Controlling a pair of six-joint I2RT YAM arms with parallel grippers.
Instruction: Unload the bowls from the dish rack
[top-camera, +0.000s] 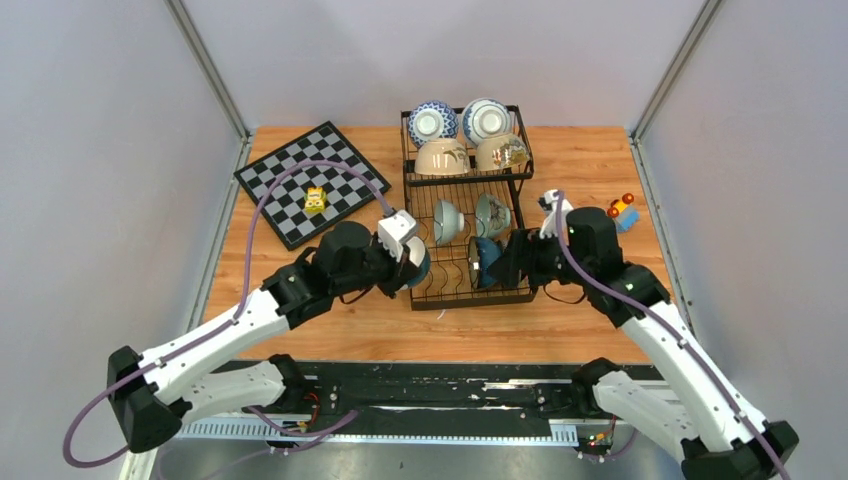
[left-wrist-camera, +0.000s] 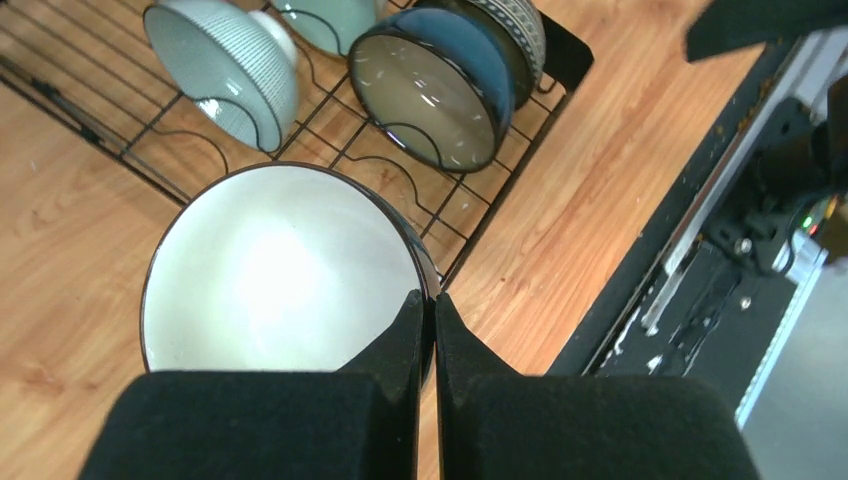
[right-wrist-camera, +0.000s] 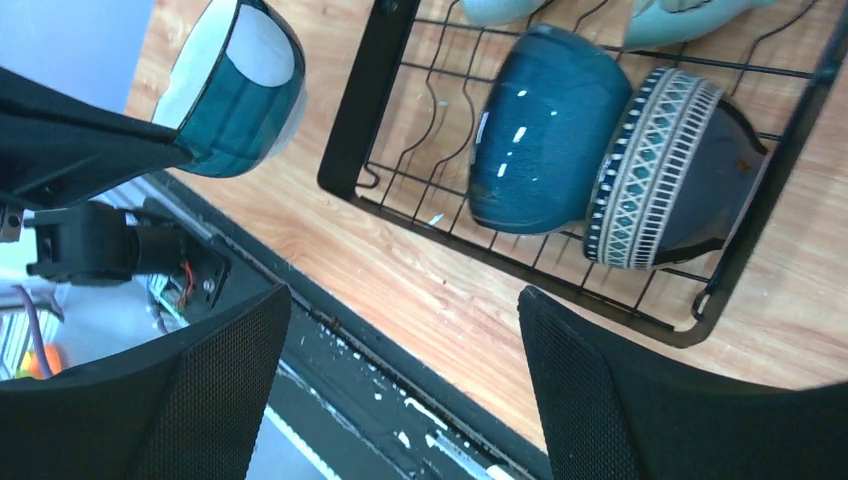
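My left gripper is shut on the rim of a white-lined teal bowl (left-wrist-camera: 270, 260), held over the left front of the rack (top-camera: 470, 303). My right gripper stands open above the rack's right front, near a blue bowl (right-wrist-camera: 540, 130) and a dark patterned bowl (right-wrist-camera: 650, 165). Pale green bowls (top-camera: 447, 222) stand in the lower tier. Two blue-white bowls (top-camera: 432, 122) and two cream bowls (top-camera: 441, 155) rest upside down on the upper tier.
A chessboard (top-camera: 280, 180) with a small yellow box (top-camera: 315, 200) lies left of the rack. A toy (top-camera: 625, 218) lies at the right. The table's front strip is bare.
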